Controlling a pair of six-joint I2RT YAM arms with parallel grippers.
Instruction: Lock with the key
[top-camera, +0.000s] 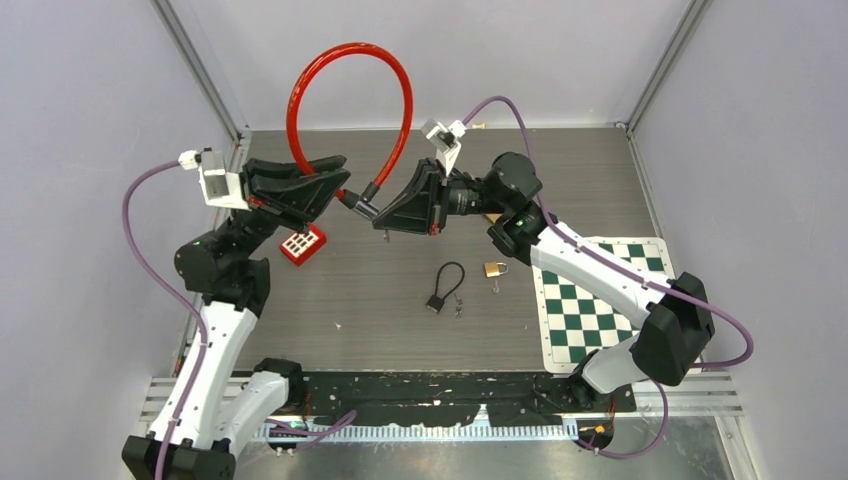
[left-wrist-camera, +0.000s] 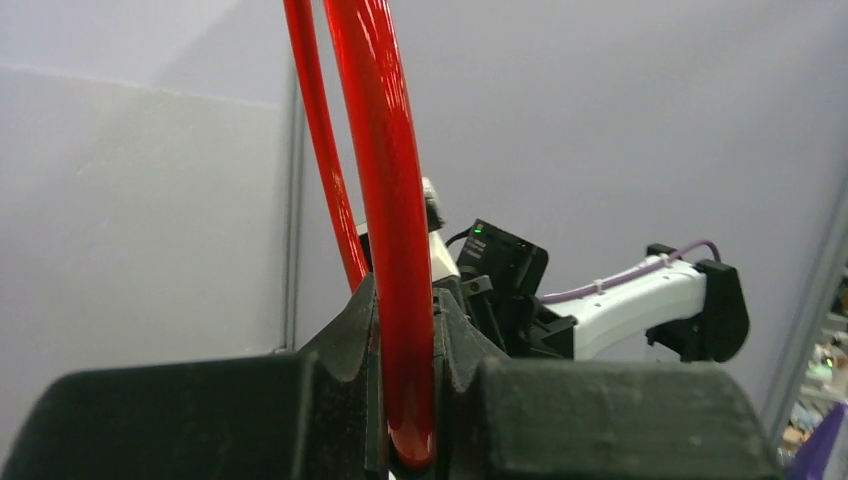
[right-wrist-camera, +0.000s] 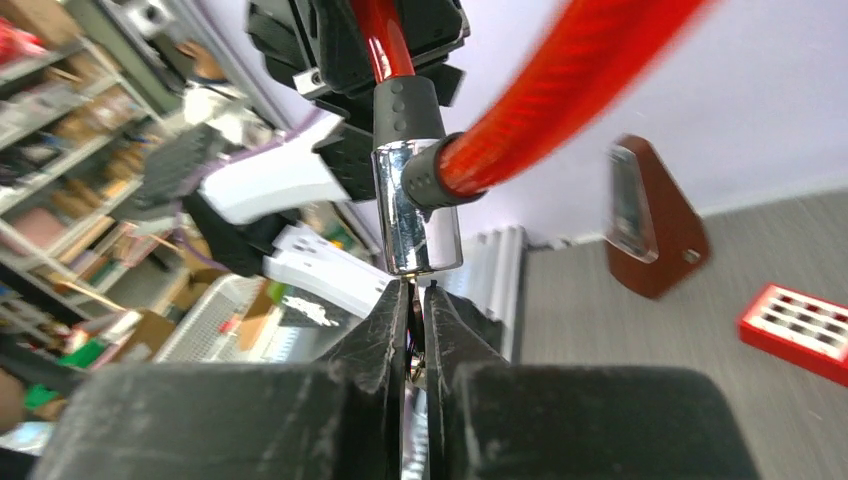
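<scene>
A red cable lock (top-camera: 408, 108) is held above the table, its cable arching into a loop. Both cable ends meet at the chrome lock cylinder (right-wrist-camera: 415, 225), one along its axis and one from the side. My left gripper is shut on the red cable (left-wrist-camera: 385, 180), a short way from the cylinder. At the cylinder's far end, my right gripper is shut on the thin key, which is mostly hidden between its fingertips. Whether the key is turned cannot be seen. A small bit of metal dangles under the right fingers in the top view.
On the table below lie a black cable lock (top-camera: 435, 302), a brass padlock (top-camera: 495, 269) with keys, and a red box (top-camera: 303, 244). A green chessboard (top-camera: 595, 300) lies at the right. The table's middle is otherwise clear.
</scene>
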